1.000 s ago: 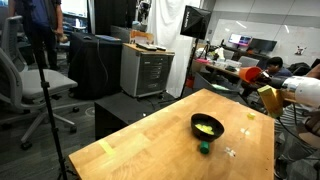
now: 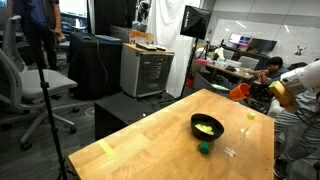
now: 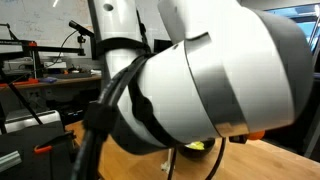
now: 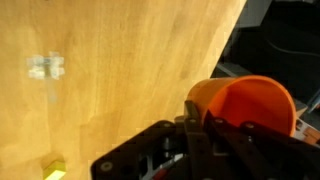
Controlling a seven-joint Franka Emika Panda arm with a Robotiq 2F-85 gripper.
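Note:
An orange cup (image 4: 245,105) is held at its rim by my gripper, which is shut on it in the wrist view. Its open mouth faces the wrist camera. In exterior view 1 the same orange cup (image 2: 239,92) hangs above the far right of the table (image 2: 150,140). A black bowl (image 2: 207,127) with yellow things (image 2: 205,129) inside stands on the table to the left of the cup. Beside the bowl, toward the front, is a small green object (image 2: 204,147). Most of the gripper is hidden behind the arm in exterior view 2.
A yellow block (image 4: 54,171) lies on the wood, and clear tape (image 4: 46,67) is stuck there. Past the table edge stand a dark box (image 2: 122,112) and a grey cabinet (image 2: 145,72). The left part of the tabletop is bare.
The cup has come lower and moved left in exterior view 1, staying in my gripper. The bowl and green object have not moved.

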